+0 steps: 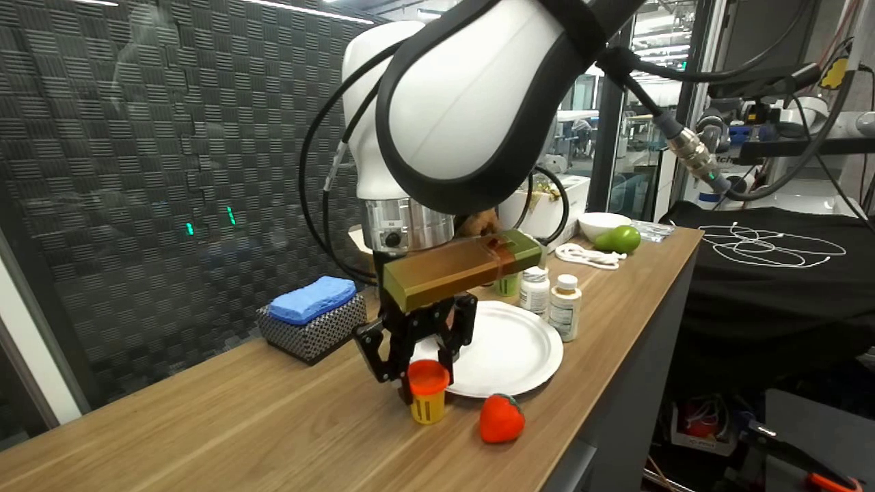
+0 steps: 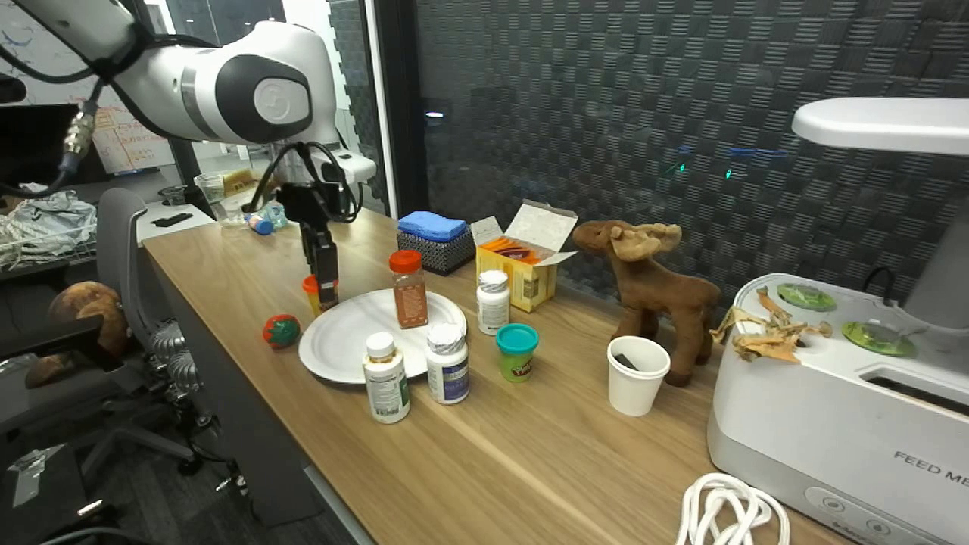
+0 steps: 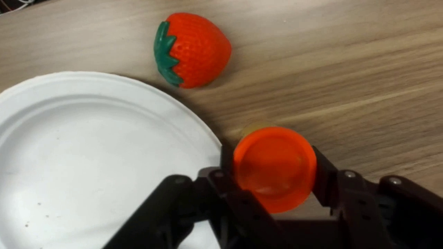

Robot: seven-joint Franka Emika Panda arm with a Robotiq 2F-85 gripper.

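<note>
An orange-lidded yellow tub (image 1: 428, 392) stands upright on the table beside the white plate (image 1: 525, 354). My gripper is lowered around it, one finger on each side of the orange lid (image 3: 274, 166). The fingers are part open, and the lid fills most of the gap; whether both fingers press on it cannot be made out. In exterior view 2 the gripper hides part of the tub (image 2: 313, 289). A red toy strawberry (image 3: 198, 50) lies on the bare wood near the plate's edge.
A red-capped spice jar (image 2: 409, 295) stands on the plate. White pill bottles (image 2: 387, 386) and a teal-lidded tub (image 2: 517, 350) crowd its far side. A blue cloth (image 1: 313, 300) tops a patterned box near the wall. The table's left part is clear in exterior view 1.
</note>
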